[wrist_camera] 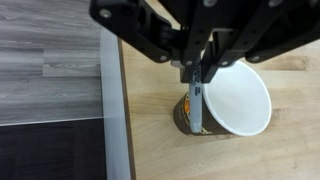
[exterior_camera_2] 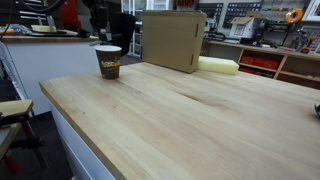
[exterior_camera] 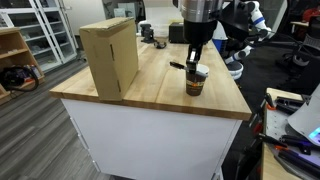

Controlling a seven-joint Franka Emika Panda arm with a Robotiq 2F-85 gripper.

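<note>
A brown paper cup with a white inside (exterior_camera: 195, 83) stands upright near the counter's edge. Right above it, my gripper (exterior_camera: 192, 66) points down and is shut on a thin object (wrist_camera: 196, 102), grey in the wrist view. A dark end (exterior_camera: 177, 65) shows to the left of the fingers in exterior view 1. In the wrist view the strip crosses in front of the cup's side and rim (wrist_camera: 240, 98); whether it touches the cup I cannot tell. Exterior view 2 shows the cup (exterior_camera_2: 108, 63) with the dark arm (exterior_camera_2: 98, 18) behind it.
A tall cardboard box (exterior_camera: 111, 60) stands on the wooden counter (exterior_camera: 150, 88), left of the cup. The counter's edge drops to the floor close by the cup. In exterior view 2, a pale yellow block (exterior_camera_2: 217, 66) lies beside the box; the near tabletop is bare.
</note>
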